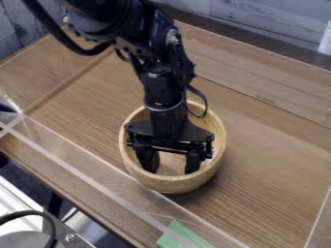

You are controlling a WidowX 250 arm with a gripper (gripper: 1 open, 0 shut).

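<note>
A black robot arm reaches down from the top left into a round, light wooden bowl [212, 170] in the middle of the view. The gripper [168, 159] is low inside the bowl, its dark fingers near the bottom. Whether the fingers hold anything or how far apart they are is hard to tell, as the dark parts blend together.
The wooden tabletop [265, 165] is clear to the right and left of the bowl. A clear edge strip runs along the lower left, with a green piece [184, 236] at the bottom and grey equipment in the lower left corner. A pale wall stands behind.
</note>
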